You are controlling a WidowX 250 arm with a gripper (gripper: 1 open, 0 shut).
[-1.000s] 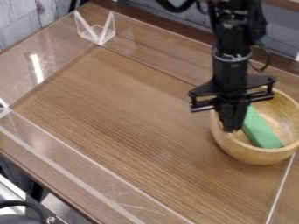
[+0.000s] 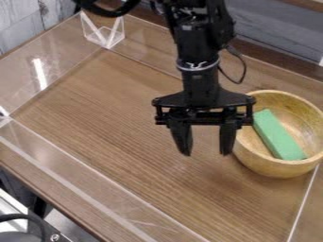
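Observation:
My black gripper (image 2: 205,139) hangs over the middle of the wooden table, just left of a tan bowl (image 2: 290,165), its two fingers apart and pointing down with nothing between them. The bowl holds a green rectangular block (image 2: 278,134), lying lengthwise at the right of the view.
A clear plastic holder (image 2: 104,26) stands at the back left. The left and front of the wooden table (image 2: 101,132) are clear. A dark cable lies at the bottom left corner, beside the table's edge.
My gripper has moved left and toward the front, away from over the bowl, and now hangs lower in the view. The bowl and green block stay at the right.

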